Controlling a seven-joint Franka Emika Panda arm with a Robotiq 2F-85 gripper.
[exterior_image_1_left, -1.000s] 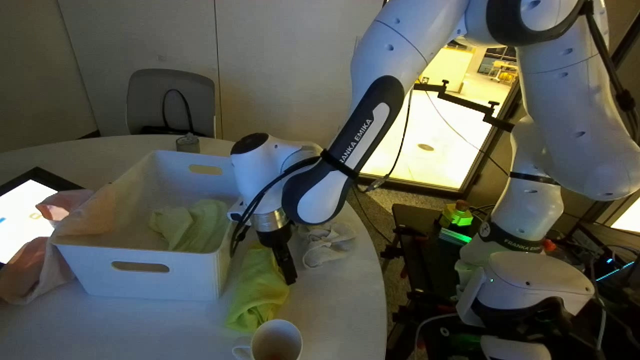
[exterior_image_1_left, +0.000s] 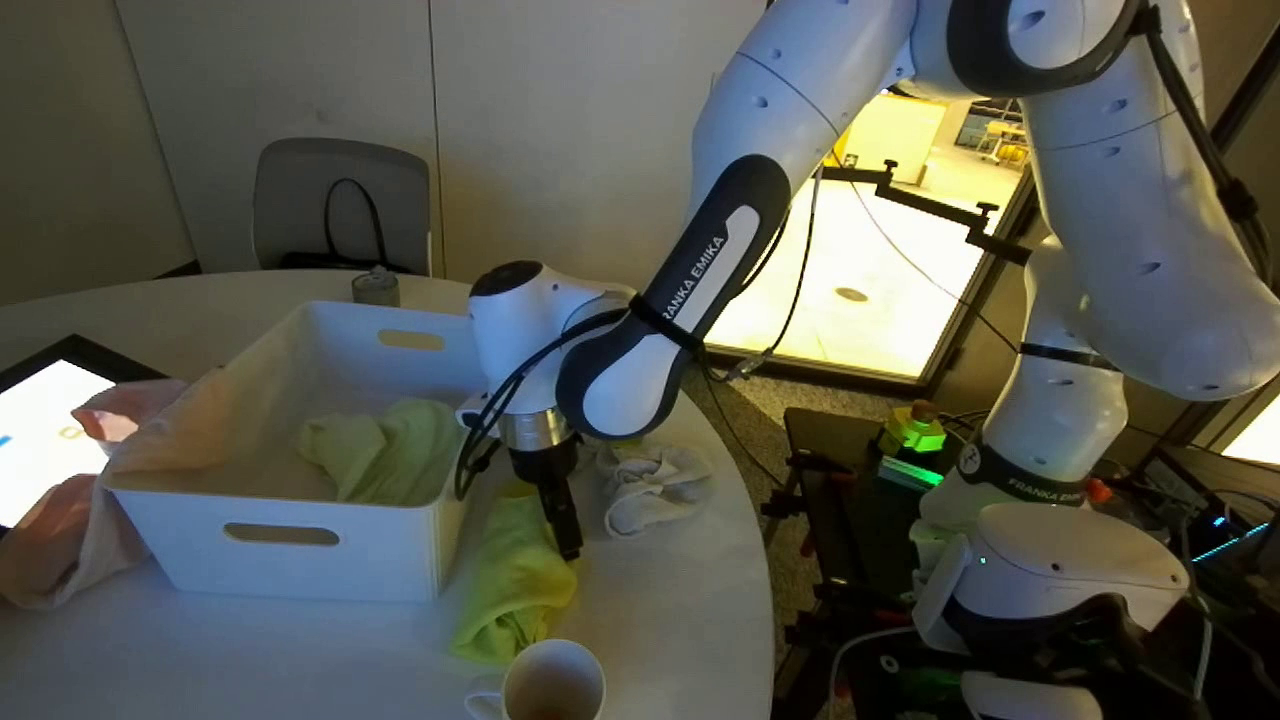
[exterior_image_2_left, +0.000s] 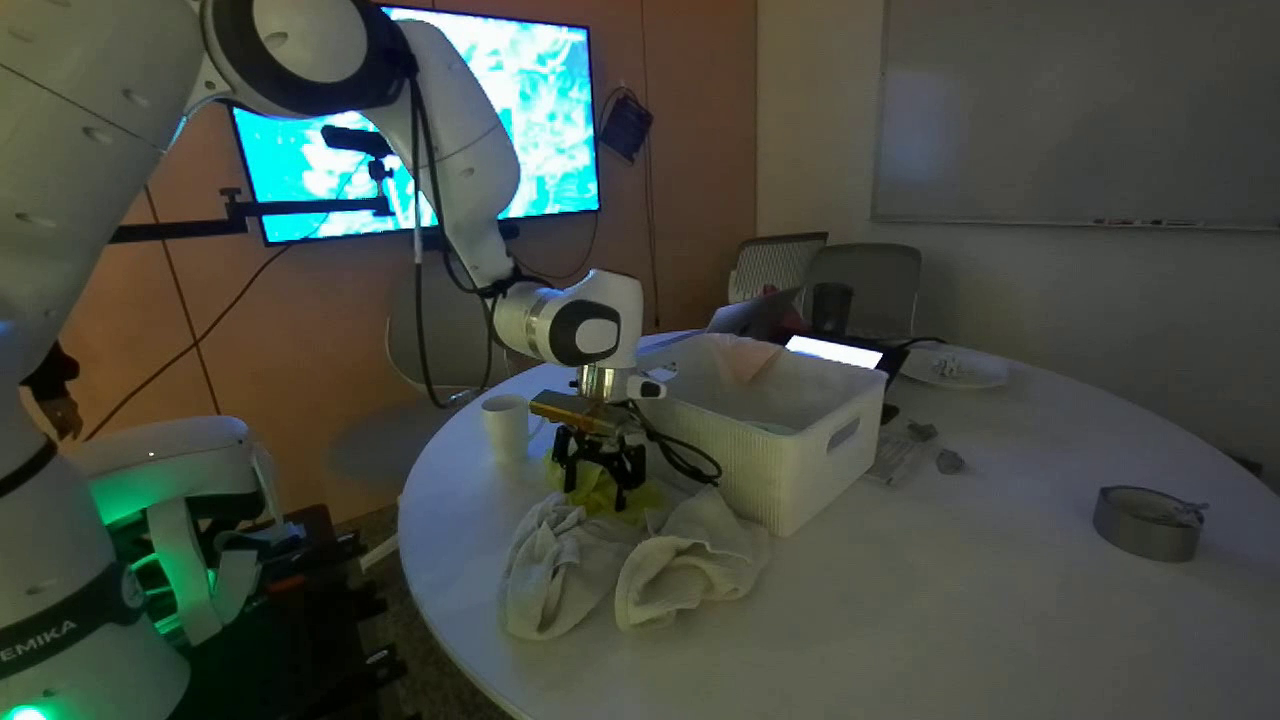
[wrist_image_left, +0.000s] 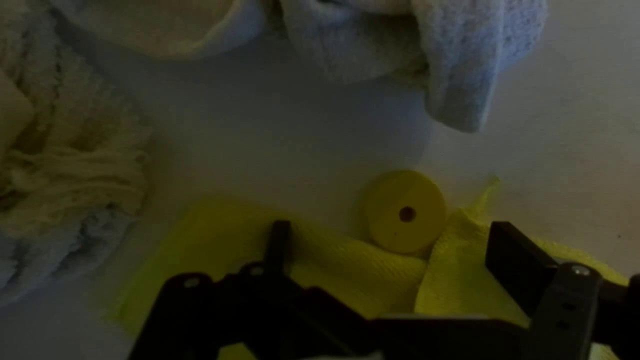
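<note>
A yellow-green cloth (exterior_image_1_left: 518, 578) lies crumpled on the table between the white bin and a mug. Over it my gripper (exterior_image_1_left: 569, 554) points downward, and in the wrist view the two black fingers of the gripper stand wide apart, open, with the yellow cloth (wrist_image_left: 354, 270) below and between them. I cannot tell whether the fingertips touch the cloth. Beside the cloth shows a round yellow disc (wrist_image_left: 406, 211) with a small dark hole. Grey-white towels (exterior_image_2_left: 690, 558) lie bunched close by on the table. Inside the white bin (exterior_image_1_left: 324, 570) rests a pale green cloth (exterior_image_1_left: 396, 450).
A white mug (exterior_image_1_left: 553, 684) stands near the yellow cloth. Pinkish cloth (exterior_image_1_left: 180, 426) hangs over the bin's far side from my arm. A grey tape roll (exterior_image_2_left: 1148, 523) lies on the table (exterior_image_2_left: 960, 624), which is largely clear toward that side.
The gripper has shifted slightly left in exterior view 1 and now hangs more upright, its tips a little higher. The cloths, bin and mug have not moved.
</note>
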